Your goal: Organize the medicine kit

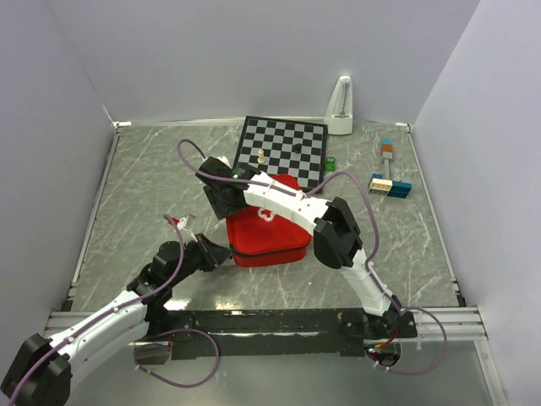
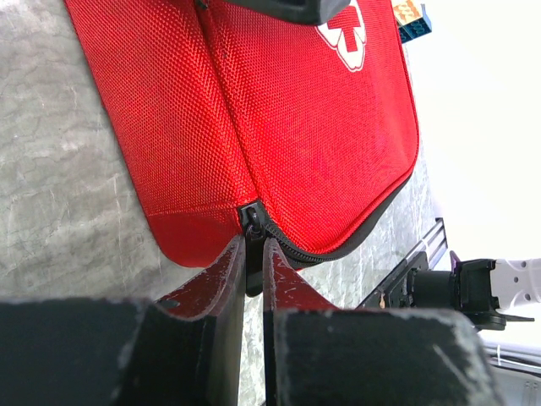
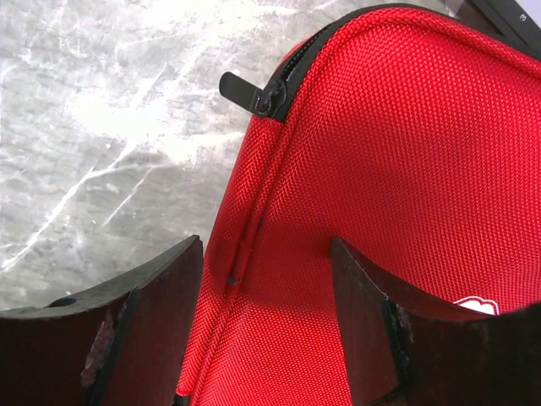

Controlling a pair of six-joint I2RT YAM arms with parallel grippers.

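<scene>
The red medicine kit lies closed on the marble table, its white cross emblem facing up. At the kit's near left corner, my left gripper is shut on a black zipper pull. My right gripper is open above the kit's left edge, nothing between its fingers. A second zipper pull sticks out from the far left corner, ahead of the right fingertips. In the top view the right arm hides that corner and part of the lid.
A chessboard with small pieces lies behind the kit, with a white metronome at the back. A small green item and toy blocks sit to the right. The left side of the table is clear.
</scene>
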